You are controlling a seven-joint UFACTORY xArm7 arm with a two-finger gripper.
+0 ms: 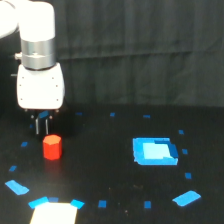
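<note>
A red block [52,147] stands on the dark table at the left. Up and slightly to its left are the dark fingertips of my gripper [41,124], below the white hand. The block's front shows clear of the fingers. Whether its back edge touches one of them cannot be made out. The fingers are small and dark against the background, so how far apart they stand is unclear.
A blue square frame with a pale inside [141,157] lies to the right. Blue tape pieces [186,198] mark the table, and a white item [54,214] sits at the front left edge. The middle is open.
</note>
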